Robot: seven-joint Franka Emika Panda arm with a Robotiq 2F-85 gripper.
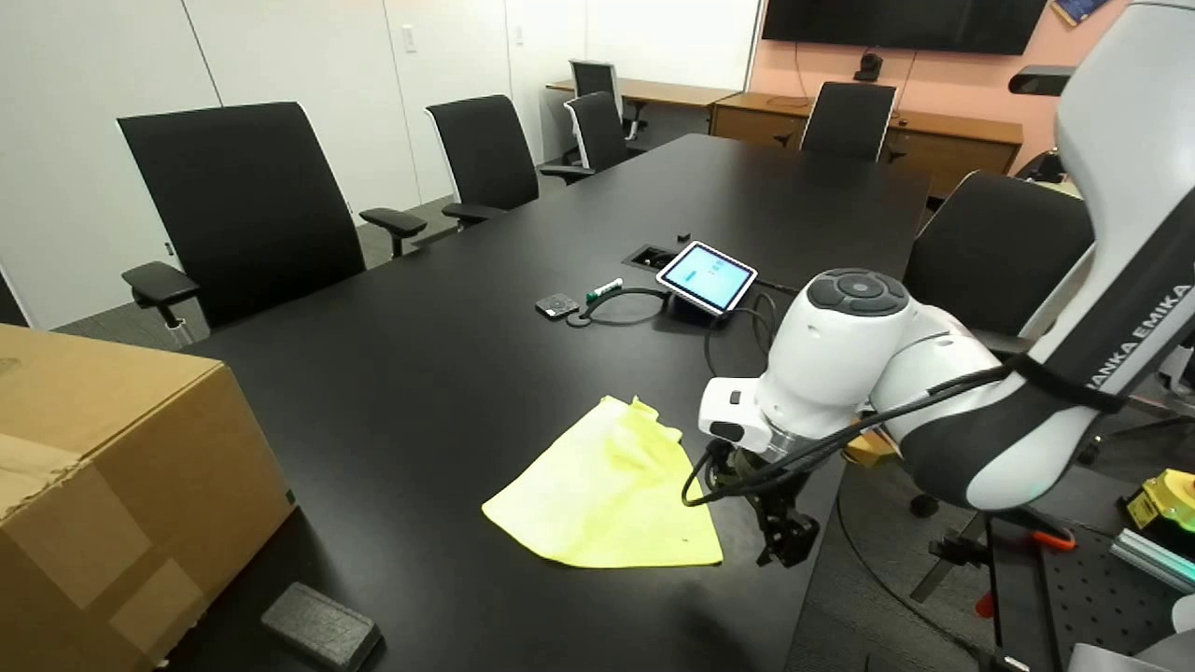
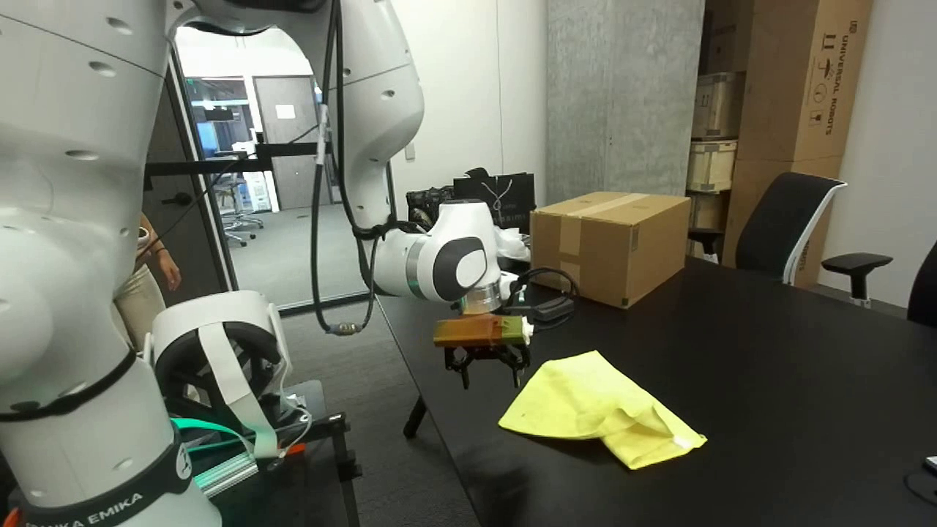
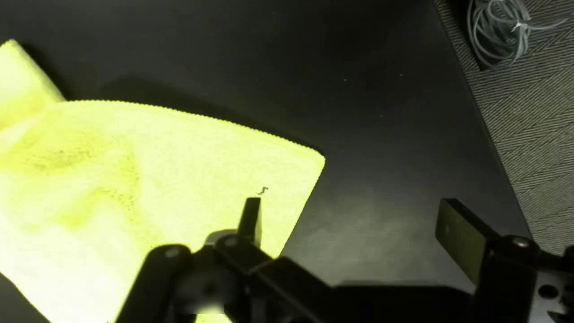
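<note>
A yellow cloth (image 1: 611,493) lies spread on the black table, with a raised fold along one side. Its near corner, marked by a small dark squiggle, shows in the wrist view, where the cloth (image 3: 177,161) fills the left. My gripper is open with nothing between its fingers. In that view the left finger overlaps the cloth near its corner, while the right one is over bare table. From the second exterior view, the gripper (image 2: 492,382) hangs above the table, to the left of the cloth (image 2: 584,404) and apart from it.
A cardboard box (image 2: 606,246) and a dark grey eraser-like block (image 1: 321,625) stand on the table. Farther back are a tablet (image 1: 708,276), a green marker (image 1: 605,289) and cables. The table's edge (image 3: 492,142) runs close to the gripper. Bare table surrounds the cloth.
</note>
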